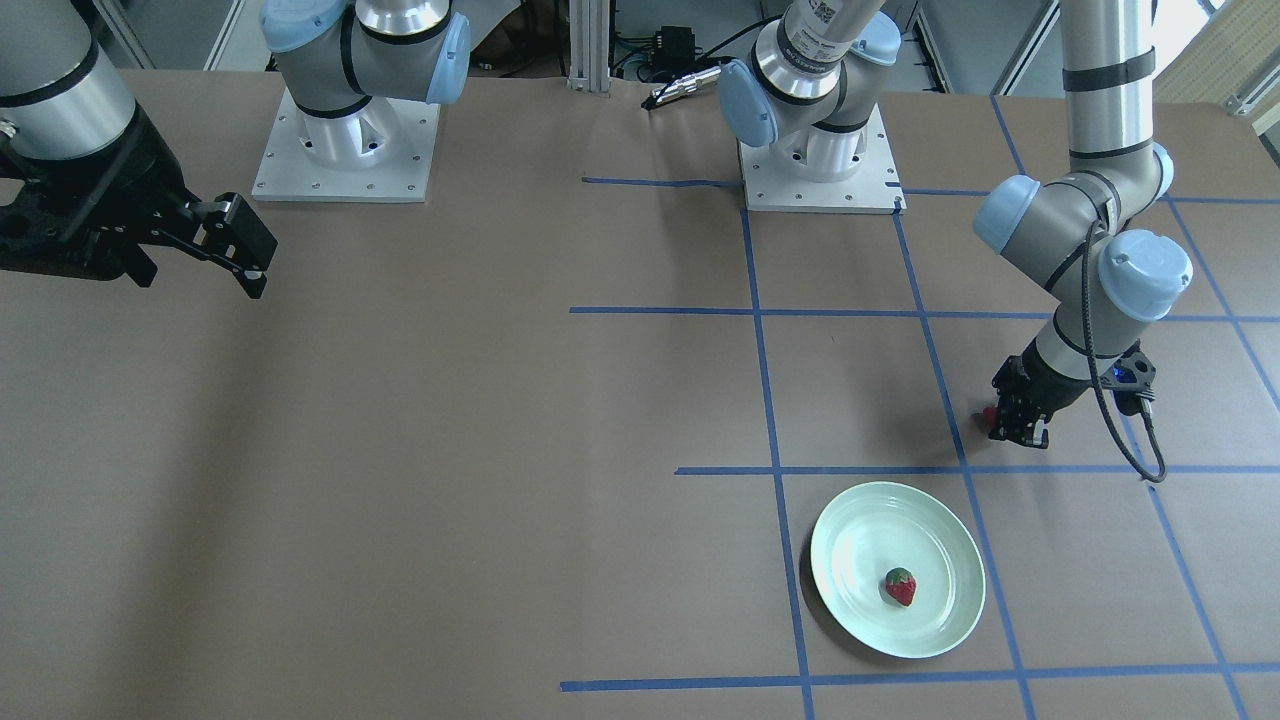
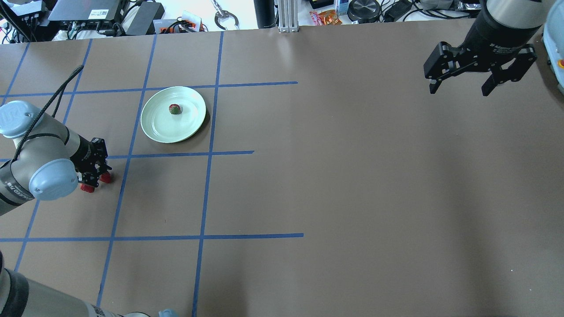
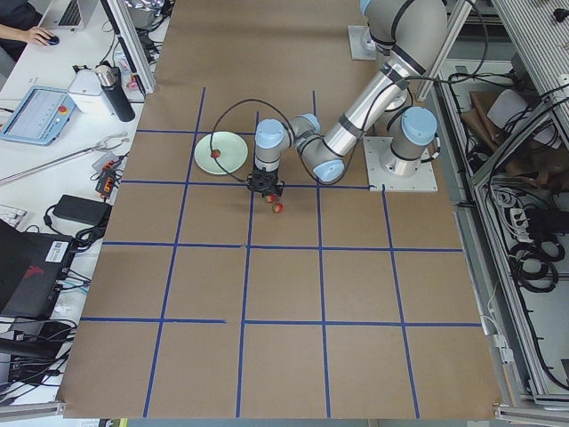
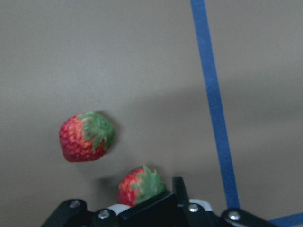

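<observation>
My gripper (image 1: pixel 1020 420) is low over the table, beside two strawberries. In the left wrist view one strawberry (image 4: pixel 86 136) lies clear of the fingers; the other strawberry (image 4: pixel 137 187) is right at the fingertips, partly hidden by them, and I cannot tell whether it is gripped. In the top view both red berries show at the gripper's edge. A green-white plate (image 1: pixel 861 540) holds one strawberry (image 1: pixel 900 587), nearer the front camera than the gripper.
A second arm's black gripper (image 2: pixel 476 68) hangs at the other end of the table, away from the berries. More arm bases (image 1: pixel 348 180) stand along one edge. The middle of the table (image 2: pixel 343 185) is clear.
</observation>
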